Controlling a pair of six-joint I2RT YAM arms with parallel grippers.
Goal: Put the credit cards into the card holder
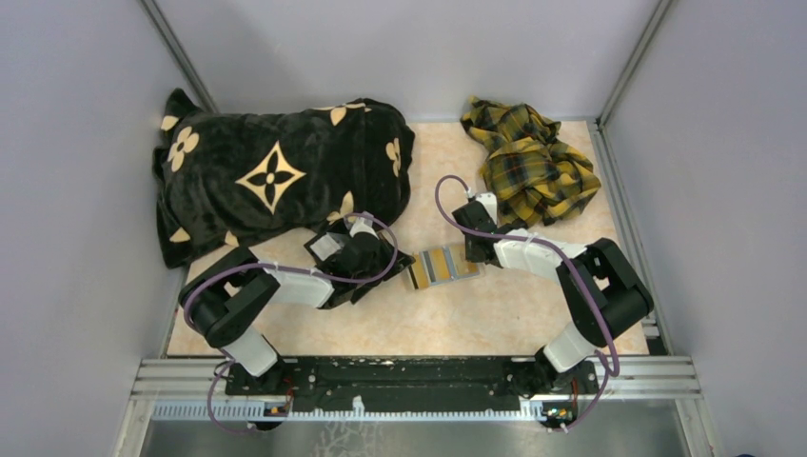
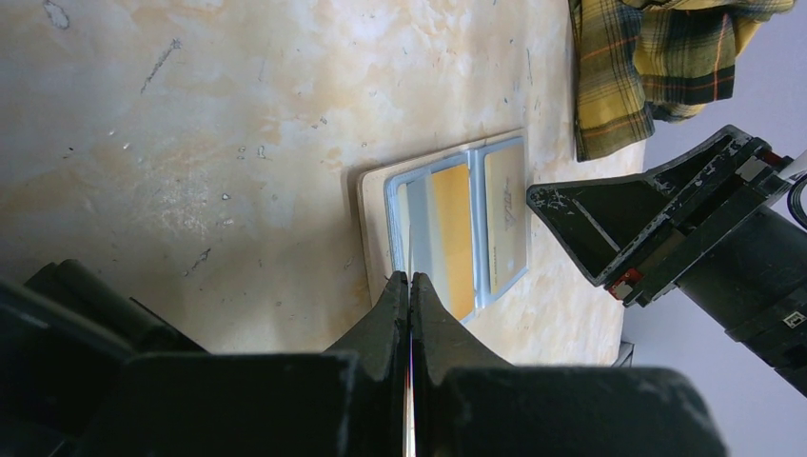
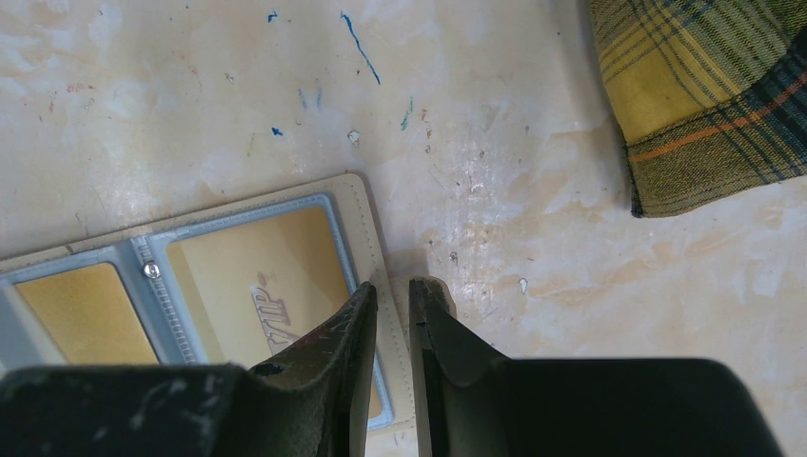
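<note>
An open card holder [image 1: 445, 267] lies on the table between the two arms. Yellow and beige cards show in its grey-blue frames; in the left wrist view a yellow card [image 2: 454, 233] and a beige card [image 2: 506, 214] sit in separate sections. My left gripper points at the holder's left end, shut on a thin card [image 2: 410, 249] seen edge-on as a pale line. How far that card reaches into the holder cannot be told. At the holder's right border [image 3: 360, 214], my right gripper is shut on its edge, a beige strip showing between the fingers.
A dark object with a pale patch [image 1: 324, 247] lies partly under the left arm. Behind are a black patterned cushion [image 1: 285, 176] and a crumpled yellow plaid cloth [image 1: 533, 162]. Bare table [image 1: 433, 324] lies in front of the holder.
</note>
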